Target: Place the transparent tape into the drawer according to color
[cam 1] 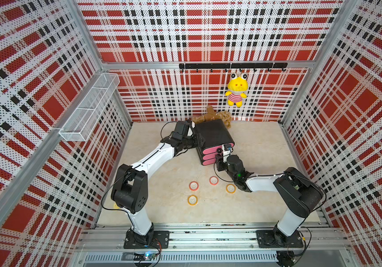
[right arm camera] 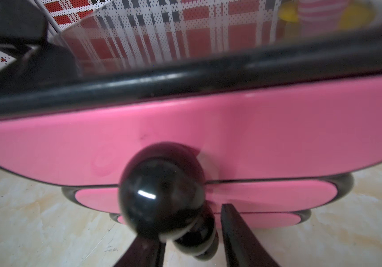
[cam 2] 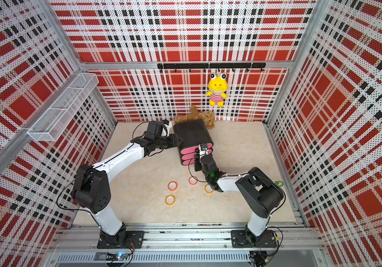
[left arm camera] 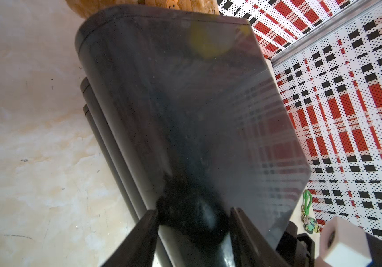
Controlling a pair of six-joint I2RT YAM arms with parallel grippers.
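A black cabinet with pink drawer fronts stands at the back of the table, its drawers shut. My right gripper is part open in front of the top drawer, its fingers low beside the round black knob; no firm hold shows. My left gripper is at the cabinet's left side, fingers apart over the black surface; whether they clamp it is unclear. On the table lie two reddish tape rings and two orange ones. A green keychain is at the far right.
A brown plush toy sits behind the cabinet, and a yellow toy hangs on the back wall. A white wire basket is fixed at left. The table's right rear is bare.
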